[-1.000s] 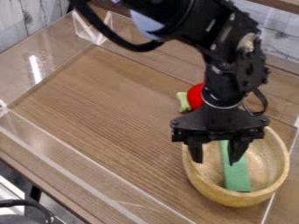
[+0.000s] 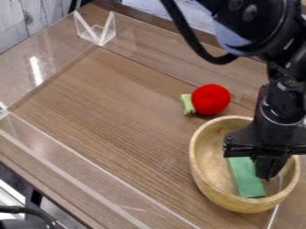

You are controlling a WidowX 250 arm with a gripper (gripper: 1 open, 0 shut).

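A wooden bowl [image 2: 213,179] sits at the lower right with a green flat object [image 2: 245,174] lying in it. My black gripper [image 2: 266,154] is low over the bowl's right part, partly hiding it and the green object; its fingertips look close together, with nothing clearly visible between them. A red round object [image 2: 213,99] lies behind the bowl, with a small pale green piece [image 2: 187,105] beside it.
The wooden table [image 2: 96,116] is mostly clear on the left and middle. A clear plastic item [image 2: 96,27] stands at the back left. A dark object is at the bottom-left corner.
The gripper has moved right across the bowl, uncovering more of the red object. The green object in the bowl shows at a slightly different angle.
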